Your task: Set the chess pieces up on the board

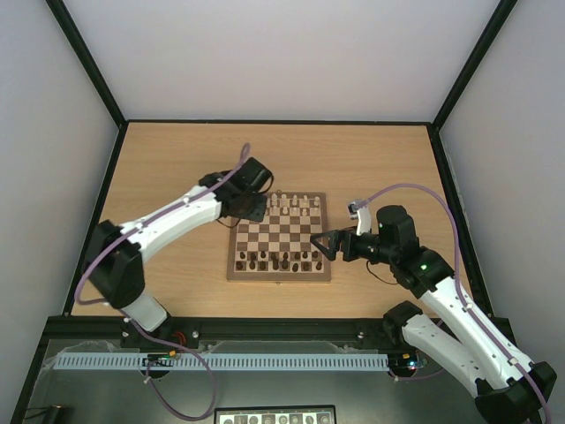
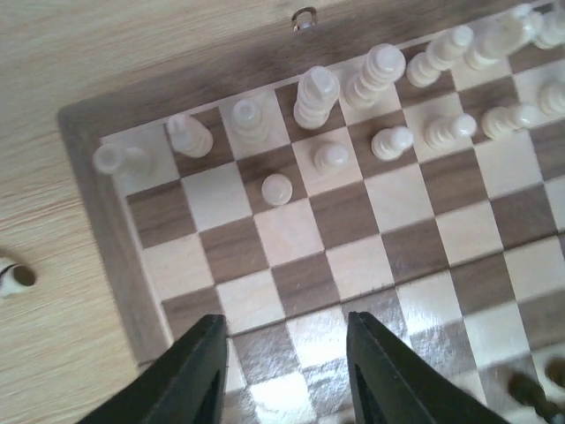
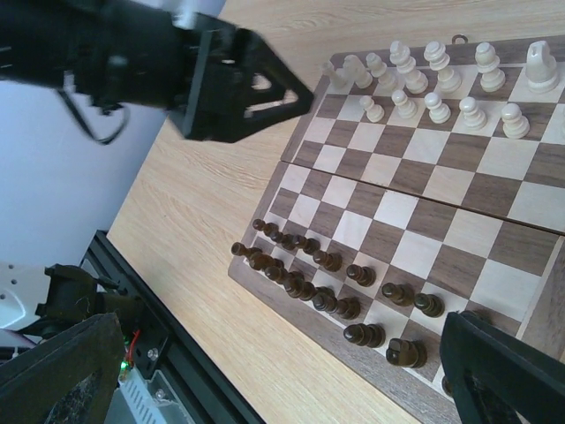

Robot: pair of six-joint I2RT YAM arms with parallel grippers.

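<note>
The chessboard lies on the table. White pieces line its far side: a back row with a white piece and others, and in front a shorter row of pawns. The two leftmost squares of that pawn row are bare. Off the board's left edge lies a small white piece with a dark end, partly cut off by the frame. Dark pieces fill two rows on the near side. My left gripper hangs over the board's left part, fingers apart and empty. My right gripper is wide open beside the right edge, empty.
A brown border rims the board, with a small metal clasp at its far edge. The middle rows are clear of pieces. The wooden table is open behind and beside the board.
</note>
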